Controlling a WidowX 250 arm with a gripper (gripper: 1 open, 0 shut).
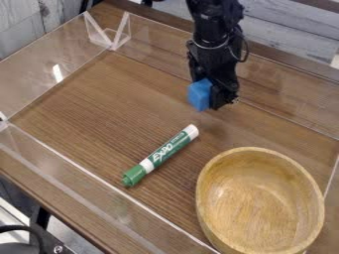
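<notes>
The black gripper [212,81] is shut on a small blue block [200,95] at the upper middle of the table. A green tube with a white label [161,155] lies diagonally in the lower middle. A round wooden bowl [260,207] sits at the lower right.
The wooden table [93,109] has clear space on the left and right of the gripper. Transparent side walls line its edges, with a clear plastic piece [113,32] at the upper left.
</notes>
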